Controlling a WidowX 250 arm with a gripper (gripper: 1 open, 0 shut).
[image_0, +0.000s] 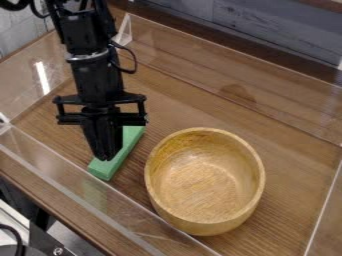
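My black gripper (102, 135) hangs over the left part of the wooden table, its narrow fingertips shut with nothing visible between them. Just below and right of the tips lies a flat green bar (118, 155), slanted, its upper part partly behind the gripper. A large yellow oval bowl (205, 190) stands to the right of the green bar.
The table (241, 80) is clear at the back and right. A transparent strip or edge runs along the left and front left, with dark cables at the bottom left corner.
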